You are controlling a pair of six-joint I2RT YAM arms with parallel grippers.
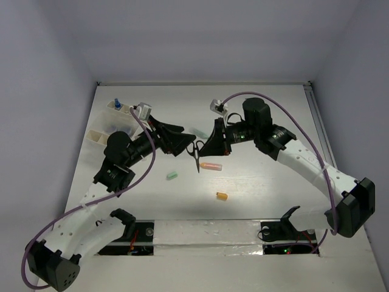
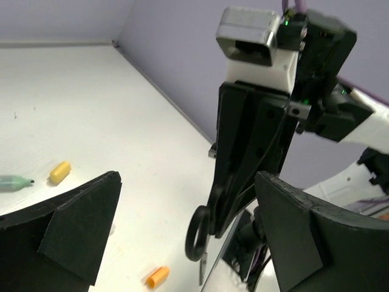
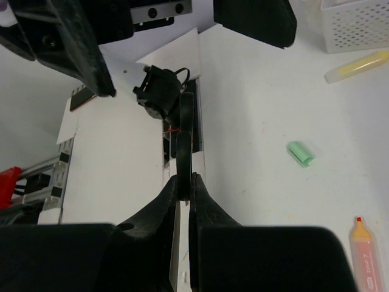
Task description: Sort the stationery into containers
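Note:
Black-handled scissors [image 1: 196, 159] hang from my right gripper [image 1: 201, 149], which is shut on them; in the right wrist view a dark handle [image 3: 185, 140] rises between its fingertips. My left gripper [image 1: 177, 139] stands open just left of them, its two fingers framing the right gripper and a scissor loop [image 2: 191, 234] in the left wrist view. Loose on the table lie a pink marker [image 1: 211, 166], a green piece [image 1: 172, 175] and an orange piece [image 1: 222, 196]. A yellow stick [image 3: 355, 67] lies beside the white perforated basket [image 3: 355, 30].
A compartmented container [image 1: 99, 137] holding a blue item [image 1: 117, 103] stands at the left back, partly behind my left arm. The table [image 1: 267, 188] is clear at the right front. A pale teal item [image 1: 197, 132] lies behind the scissors.

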